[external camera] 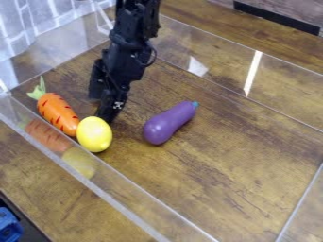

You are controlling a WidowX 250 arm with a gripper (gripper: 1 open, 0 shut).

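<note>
My black gripper (109,99) hangs low over the wooden floor of a clear-walled bin, behind the yellow lemon-like toy (94,134). It is open, though its fingers are dark and hard to separate. An orange carrot with a green top (57,112) lies to its left, and a purple eggplant (169,123) lies to its right, apart from it.
Clear walls (303,208) border the wooden area, with the near left wall in front of the carrot. The right and lower right floor is bare. A blue object (8,226) sits outside at the lower left.
</note>
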